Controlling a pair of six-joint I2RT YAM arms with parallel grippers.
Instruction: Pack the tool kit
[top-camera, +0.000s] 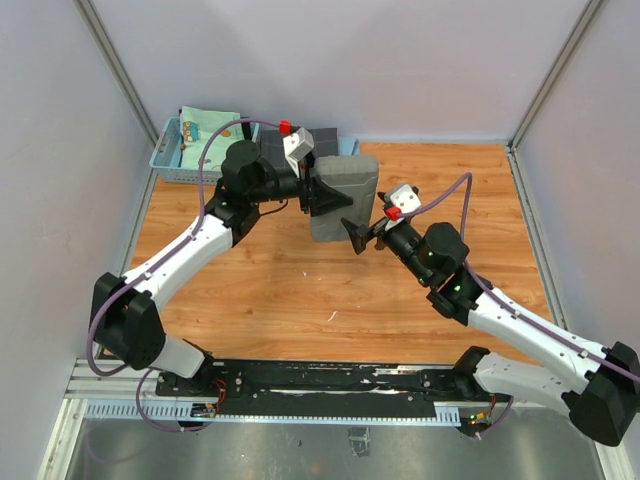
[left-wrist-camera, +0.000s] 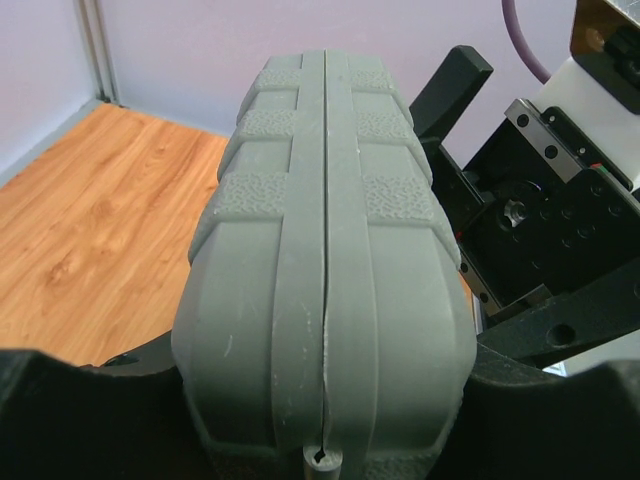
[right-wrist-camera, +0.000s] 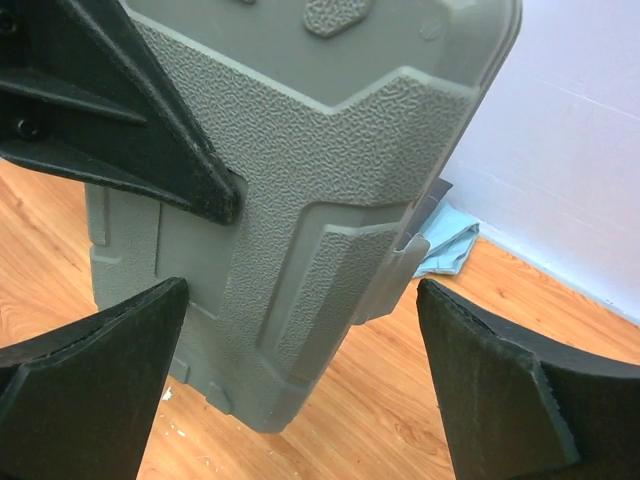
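A closed grey plastic tool case (top-camera: 346, 195) is held up over the middle of the table, its seam (left-wrist-camera: 325, 250) facing the left wrist camera. My left gripper (top-camera: 330, 198) is shut on the case, with one of its fingers (right-wrist-camera: 150, 120) pressed along the broad side in the right wrist view. To the right, my right gripper (top-camera: 367, 216) stands open at the case's near right edge. Its two fingers (right-wrist-camera: 130, 370) show apart in the right wrist view, and the case fills much of the space beyond them. Contact with the case cannot be told.
A light blue basket (top-camera: 178, 173) holding a pale green cloth (top-camera: 204, 134) stands at the back left. Beside it lie a dark grey item (top-camera: 325, 142) and a blue cloth (right-wrist-camera: 450, 238). The table's front and right are clear.
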